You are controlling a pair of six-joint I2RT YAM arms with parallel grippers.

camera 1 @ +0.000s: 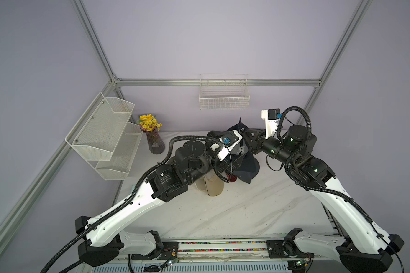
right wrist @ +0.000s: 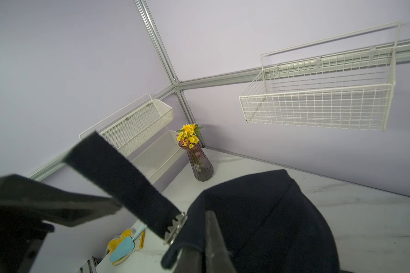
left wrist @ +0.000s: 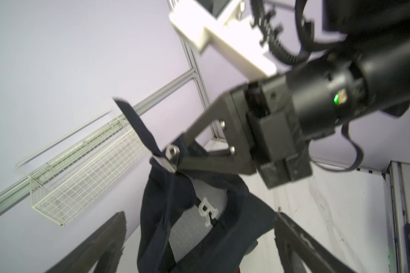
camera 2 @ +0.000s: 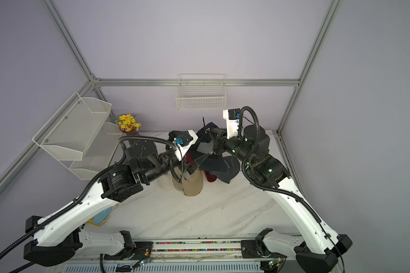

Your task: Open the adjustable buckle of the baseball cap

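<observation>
The dark navy cap (right wrist: 264, 218) hangs from my right gripper, which is shut on it beside the metal buckle (right wrist: 175, 227). The strap sticks up from the buckle with its end free; in the left wrist view it rises above the right gripper's fingertips. My left gripper is open, facing the cap from a short distance, with nothing clearly between its fingers; in the top views it is partly hidden by its own housing.
Beige (camera 1: 214, 186) and red (camera 2: 210, 176) objects lie under the cap. A flower vase (camera 1: 155, 141) stands back left; wire baskets (camera 1: 223, 95) hang on the walls. The front of the table (camera 1: 255, 209) is clear except for a blue and yellow item at the left.
</observation>
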